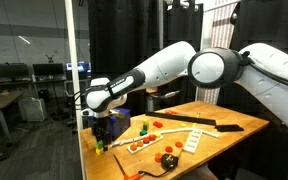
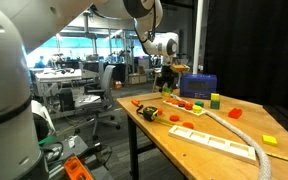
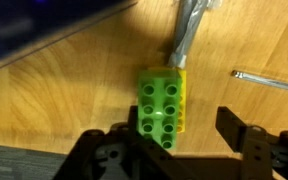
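Observation:
A green studded brick (image 3: 160, 104) lies on the wooden table in the wrist view, with a yellow brick (image 3: 181, 100) showing along its right edge, seemingly under it. My gripper is over it, part open, its dark fingers on either side of the green brick's lower end. A gap shows between the brick and the right finger; the left finger (image 3: 117, 142) is nearer. In exterior view 1 the gripper points down at the table's left end. Whether the fingertips reach down beside the brick cannot be told.
A blue box (image 2: 198, 86) stands close to the gripper. A grey strip (image 3: 189, 32) ends near the brick, and a thin metal rod (image 3: 268, 82) lies to the right. Several coloured pieces and a white bar (image 1: 192, 140) occupy the table's middle.

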